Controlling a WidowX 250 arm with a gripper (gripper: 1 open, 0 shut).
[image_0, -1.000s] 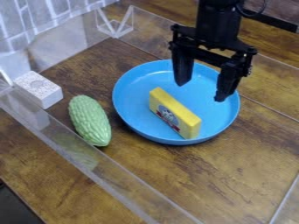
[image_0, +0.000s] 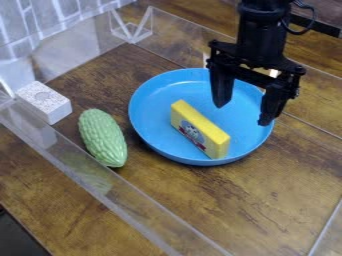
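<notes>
A black robot gripper (image_0: 247, 95) hangs over the back half of a blue plate (image_0: 154, 105), its two fingers spread wide to left and right with nothing seen between them. A yellow box (image_0: 201, 126) with a printed side lies in the plate, in front of and below the gripper. Left of the plate a pale green vegetable (image_0: 102, 138) lies on the wooden table.
A white block (image_0: 43, 101) sits at the far left. A clear plastic strip runs diagonally across the lower left. The wooden table (image_0: 247, 210) is bare at the front and right. A small light object is partly hidden behind the gripper.
The gripper has shifted slightly to the right and down in the view. The plate, box and vegetable have not moved.
</notes>
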